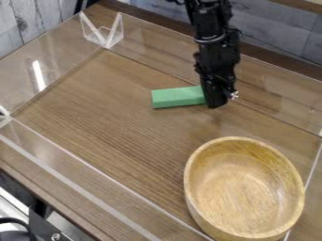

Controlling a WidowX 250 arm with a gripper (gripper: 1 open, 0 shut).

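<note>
My black gripper (221, 96) reaches down from the top onto the table, just right of centre, at the right end of a flat green block (176, 98). Its fingertips overlap that end; whether anything is between them is hard to tell.
A large yellow bowl (246, 152) stands at the lower right. A clear wire-like holder (104, 28) is at the upper left. The left and middle of the wooden table (101, 141) are otherwise bare. Dark cables lie beyond its lower left edge.
</note>
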